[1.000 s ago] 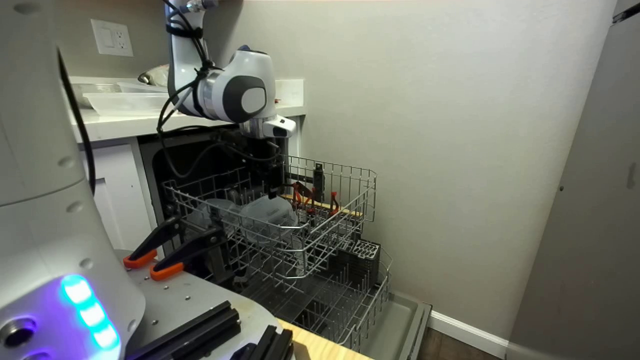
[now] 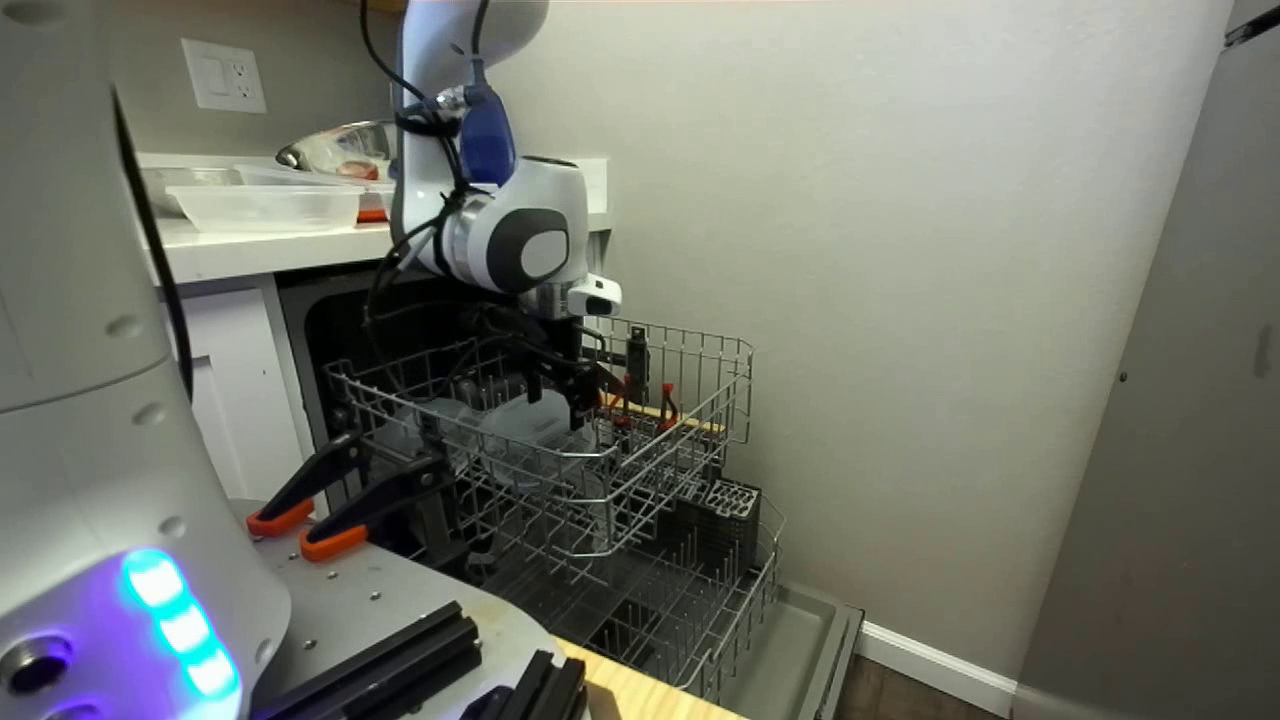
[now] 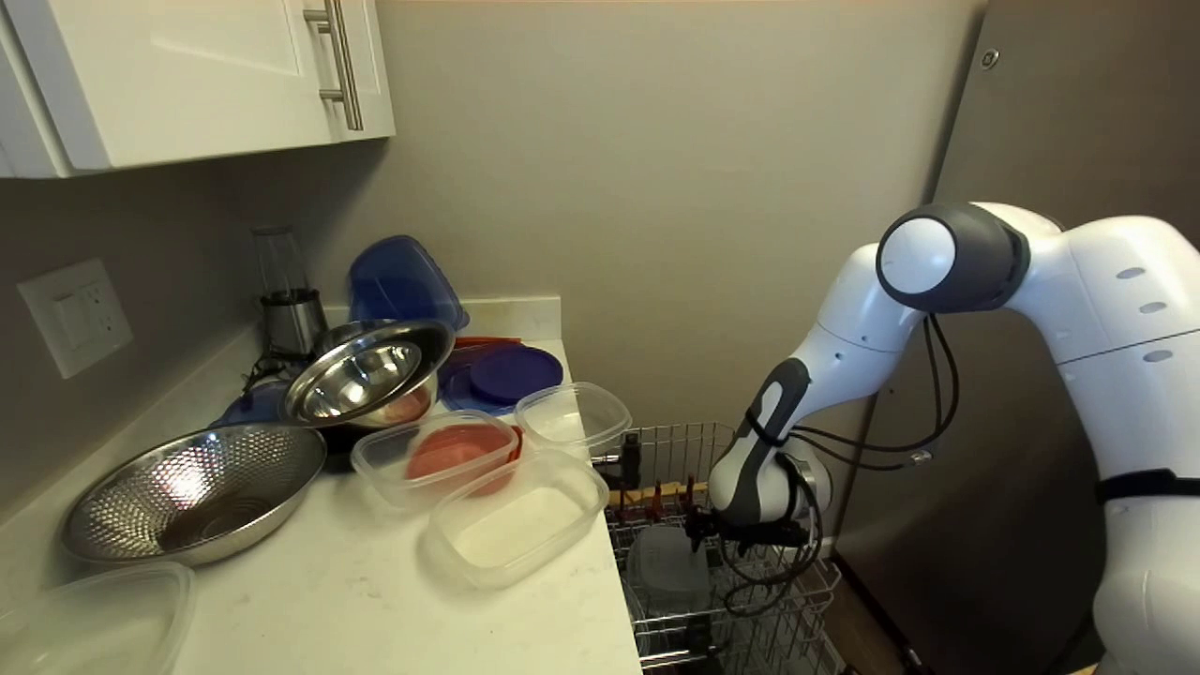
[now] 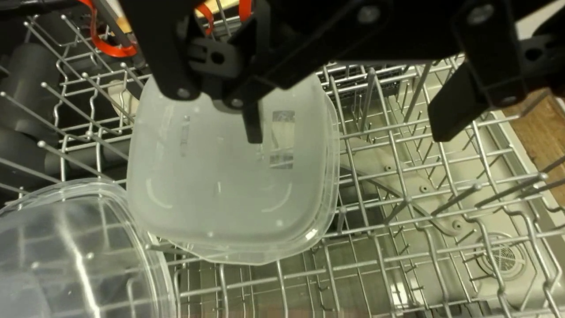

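My gripper hangs over the dishwasher's upper rack [image 2: 648, 480], its fingers wide apart with nothing held. In the wrist view, one finger [image 4: 253, 127] is above the upturned base of a frosted plastic container [image 4: 227, 185]. The other finger [image 4: 455, 108] is to the right, past the container's edge and above the bare rack wires. Whether the fingers touch anything cannot be told. A second clear container [image 4: 63, 254] sits to the left in the same rack. In exterior view 2, the frosted container [image 3: 669, 562] shows just left of the gripper.
Orange-handled utensils [image 2: 667, 406] stand at the rack's far side. A black cutlery basket [image 2: 720, 522] is on the lower rack. Metal bowls [image 3: 366, 377], a colander [image 3: 208, 495] and clear containers [image 3: 517, 517] crowd the counter beside the rack.
The arm has come down and moved right in exterior view 1. My gripper is now lower, at the frosted container, whose place looks unchanged.
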